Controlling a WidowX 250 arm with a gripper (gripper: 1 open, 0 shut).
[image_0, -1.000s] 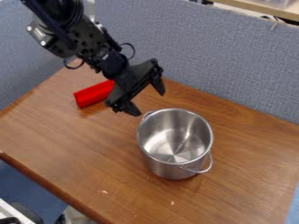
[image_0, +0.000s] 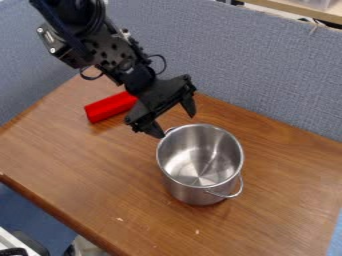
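My black gripper hangs open above the back of the table, just up and left of the rim of a steel pot, with nothing seen between its fingers. The pot stands upright on the right half of the wooden table and looks empty, with wire handles at its sides. A red rectangular block lies at the back left, partly behind the gripper.
The wooden table has bare room at the front left and to the right of the pot. Grey padded walls border it at the back and left. A light shelf edge is at the top right.
My gripper has shifted very slightly, a little downward and toward the pot. The pot and red block have not moved.
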